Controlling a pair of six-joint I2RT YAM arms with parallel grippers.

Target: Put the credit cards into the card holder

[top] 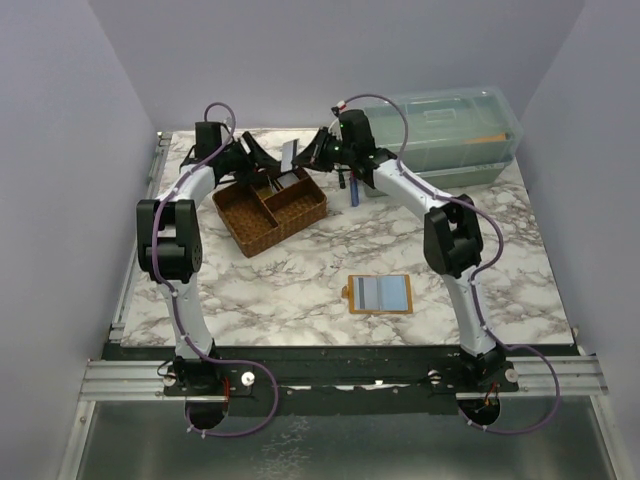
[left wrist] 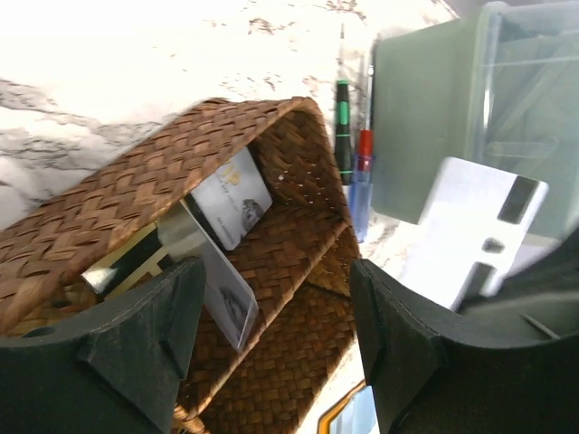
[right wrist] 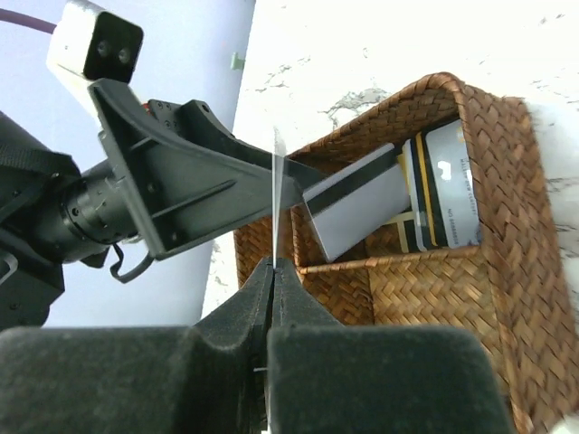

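In the top view my right gripper (top: 303, 159) is shut on a white card (top: 289, 155) above the far side of the woven basket (top: 250, 240). That card (left wrist: 475, 231) shows its dark stripe in the left wrist view and stands edge-on (right wrist: 278, 194) between the fingertips in the right wrist view. My left gripper is open over the basket. Other cards lean in its far compartment: a grey-white one (right wrist: 357, 203) and a white one (right wrist: 452, 185), with yellowish edges beside them. A yellow-edged holder (top: 380, 309) with grey and pale blue inserts, possibly the card holder, lies front right.
Beside the basket lie pens, one black-green (left wrist: 343, 136) and one red-blue (left wrist: 363, 172). A clear green lidded box (top: 440, 130) stands at the back right. Bare marble table (top: 280, 305) stretches across the front left.
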